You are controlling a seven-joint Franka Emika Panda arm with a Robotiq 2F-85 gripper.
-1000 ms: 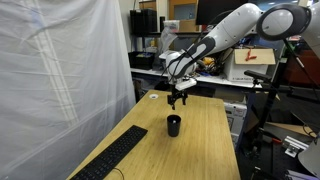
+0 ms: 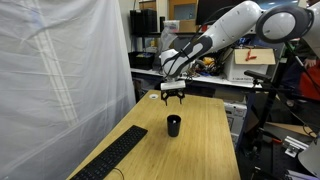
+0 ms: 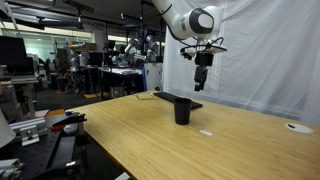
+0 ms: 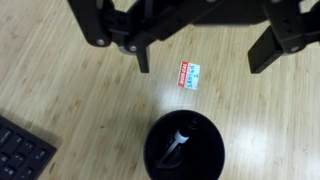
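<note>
A black cup stands upright on the wooden table. Seen from above in the wrist view, the cup has a white-ended object inside it, whose lower part is lost in the dark. My gripper hangs above the table beyond the cup, its fingers spread wide with nothing between them. In exterior view 2 the gripper is higher than the cup and clear of it. A small red-and-white label lies flat on the table near the cup.
A black keyboard lies along the table's left side. A white round item rests at the table's far right in exterior view 2. Much of the table right of the cup is bare.
Over the last second the arm has shifted slightly left and its gripper has turned, now showing both fingers spread in exterior view 1. The cup and keyboard have stayed put.
</note>
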